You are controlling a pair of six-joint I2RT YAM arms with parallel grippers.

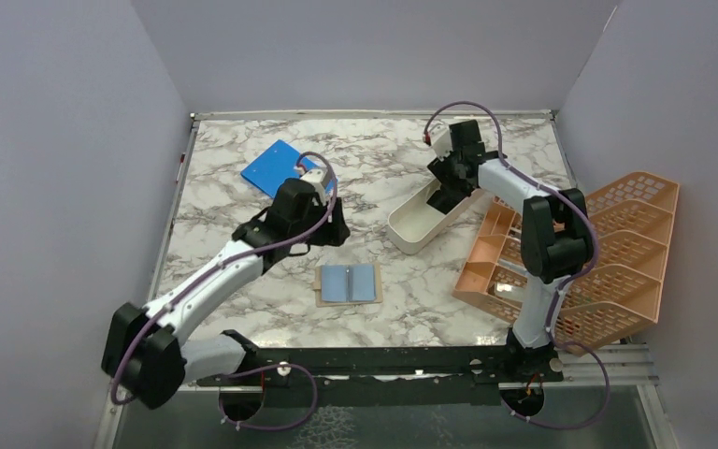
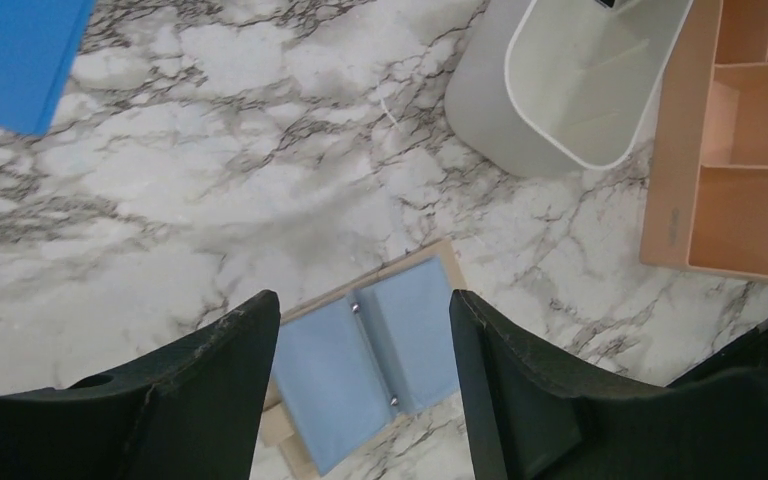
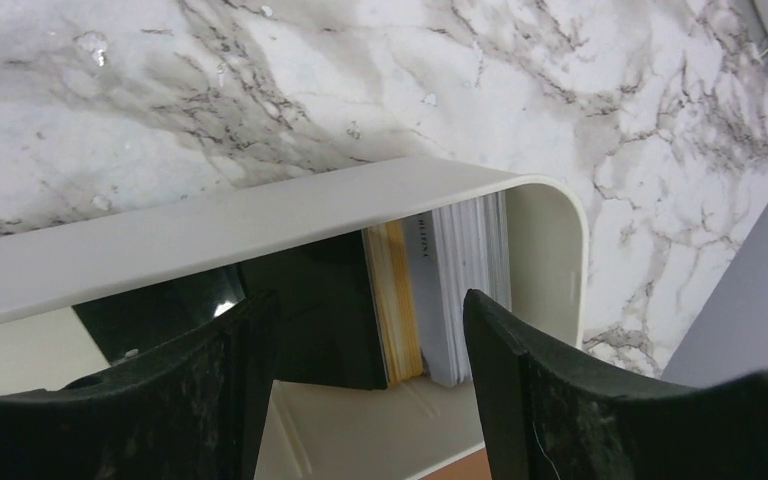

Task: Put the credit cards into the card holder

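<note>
A long white bin (image 1: 418, 224) stands right of the table's middle. In the right wrist view it holds upright cards at one end: a black one (image 3: 315, 315), yellow-edged ones (image 3: 393, 305) and white ones (image 3: 460, 270). Over that end hangs my right gripper, fingers apart, nothing visibly gripped. A light-blue folder-like piece (image 1: 348, 283), probably the card holder, lies opened flat on a tan board (image 1: 348, 304) at the front. Just behind it, above the table, my left gripper is open and empty.
A blue flat board (image 1: 276, 166) lies at the back left. An orange slatted rack (image 1: 617, 253) fills the right side, close to the bin. Marble table between the blue board and the bin is clear.
</note>
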